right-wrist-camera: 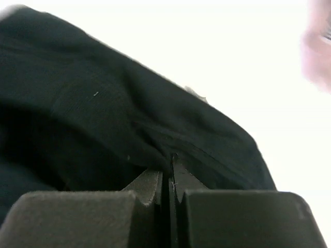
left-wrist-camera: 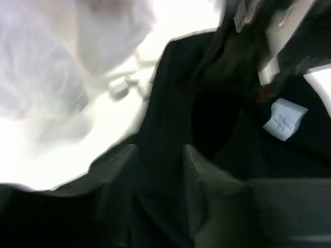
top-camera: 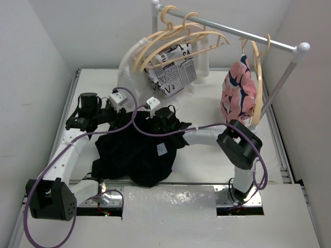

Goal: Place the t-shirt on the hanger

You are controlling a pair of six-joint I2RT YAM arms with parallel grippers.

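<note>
The black t-shirt (top-camera: 135,157) lies rumpled on the white table, a pale square label (top-camera: 162,149) on it. My right gripper is shut on the shirt, whose cloth gathers into folds at its fingertips. In the left wrist view my left gripper has its fingers apart, with dark cloth showing in the gap; blur hides whether they touch it. Seen from the top, the two grippers are close together at the shirt's far edge. Empty wooden hangers (top-camera: 207,48) hang from the rack above.
The metal rail (top-camera: 227,28) crosses the back. Behind the grippers hang a white garment and a black-and-white printed cloth (top-camera: 176,72). A pink patterned cloth (top-camera: 239,93) hangs at the right. Bare table (top-camera: 207,160) lies right of the shirt.
</note>
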